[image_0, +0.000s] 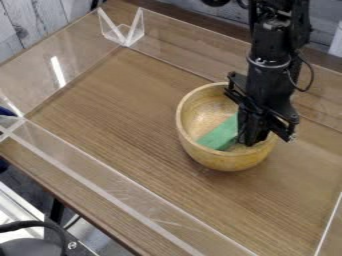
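A round tan bowl (201, 148) sits on the wooden table, right of centre, with a green object (219, 136) lying inside it. My black gripper (250, 129) reaches down from the top right into the right part of the bowl, over the green object's right end. Whether its fingers are open or shut, or touch the green object, is hard to make out among the dark parts.
The table (107, 120) is clear to the left and in front of the bowl. A small clear plastic object (120, 28) lies at the back left. A black cable or part shows at the bottom left corner.
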